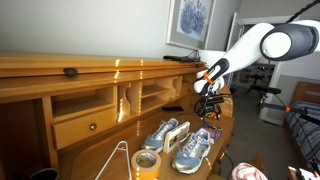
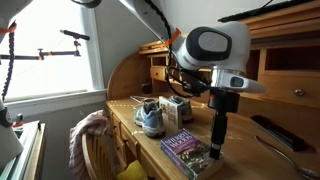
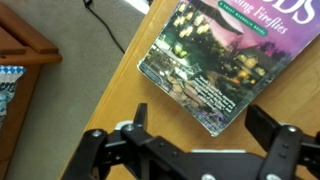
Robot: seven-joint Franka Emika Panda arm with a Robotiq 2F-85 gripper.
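A book (image 3: 215, 60) with a purple and pink cover lies flat on the wooden desk, one corner pointing toward the gripper in the wrist view. In exterior view 2 the same book (image 2: 185, 150) is near the desk's front edge. My gripper is open, with its fingers apart and nothing gripped between them. From exterior view 2, the gripper (image 2: 215, 152) points down at the right end of the book, low over it; whether it touches cannot be told. At the far end of the desk in exterior view 1, the gripper (image 1: 208, 112) looks small and dark.
Grey sneakers (image 1: 192, 152) and a white rack (image 1: 176, 136) stand on the desk, with a roll of tape (image 1: 147, 163) nearer. Wooden shelves (image 1: 120, 100) line the back. A metal spoon lies right of the arm. A chair (image 3: 25, 60) stands beyond the front edge.
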